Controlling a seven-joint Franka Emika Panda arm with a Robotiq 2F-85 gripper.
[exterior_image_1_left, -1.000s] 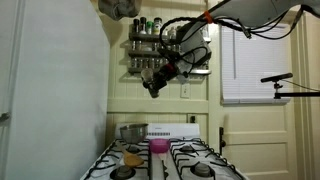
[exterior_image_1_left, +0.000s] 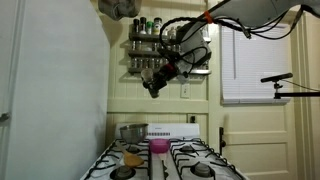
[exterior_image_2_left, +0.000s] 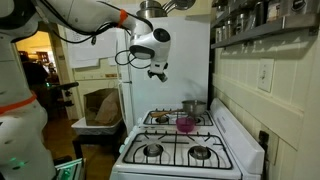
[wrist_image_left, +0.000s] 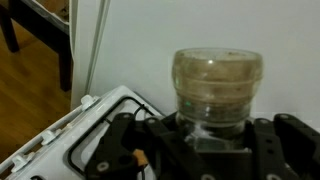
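A clear glass jar or cup with a tan band round its top (wrist_image_left: 216, 88) stands between the fingers in the wrist view. My gripper is shut on its lower part, which the fingers partly hide. In exterior view 1 the gripper (exterior_image_1_left: 156, 82) hangs high above the stove, in front of the spice shelves, with the jar small and hard to make out. From the other side, the gripper (exterior_image_2_left: 158, 72) shows in the air before the white fridge, well clear of the stove top.
On the stove (exterior_image_2_left: 165, 170) stand a pink-purple bowl or pot (exterior_image_2_left: 185, 124) and a metal pot (exterior_image_2_left: 194, 107). A wooden item (exterior_image_1_left: 132, 159) lies on the left burners. Shelves of spice jars (exterior_image_1_left: 145, 50) line the back wall. Pans hang overhead.
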